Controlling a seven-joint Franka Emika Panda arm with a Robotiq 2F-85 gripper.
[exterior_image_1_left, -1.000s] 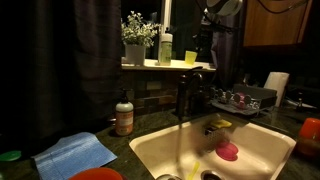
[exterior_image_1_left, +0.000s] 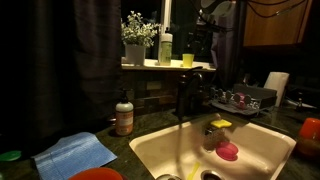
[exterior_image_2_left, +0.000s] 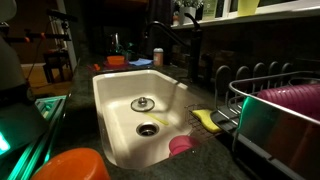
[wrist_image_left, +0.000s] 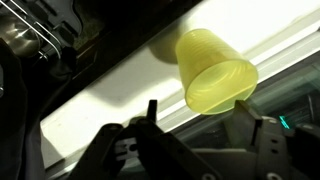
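Observation:
A yellow cup (exterior_image_1_left: 187, 60) stands on the windowsill (exterior_image_1_left: 150, 67) in exterior view 1. Close up in the wrist view, the cup (wrist_image_left: 216, 70) shows its round mouth, just past the fingertips. My gripper has its dark fingers spread apart, with a gap to either side of the cup's rim; no grip on it shows. In exterior view 1 the arm (exterior_image_1_left: 214, 12) comes in from the upper right, above the sill, and its fingers are too dark to make out.
A potted plant (exterior_image_1_left: 135, 38) and a clear bottle (exterior_image_1_left: 166, 48) share the sill. Below are the faucet (exterior_image_1_left: 183, 98), the sink (exterior_image_1_left: 160, 145) with a pink item (exterior_image_1_left: 227, 151), and a dish rack (exterior_image_2_left: 250, 105). A blue cloth (exterior_image_1_left: 72, 156) lies on the counter.
The yellow cup sits slightly lower and further left than one second ago. The arm's end has shifted slightly above the sill. The sink and counter look the same.

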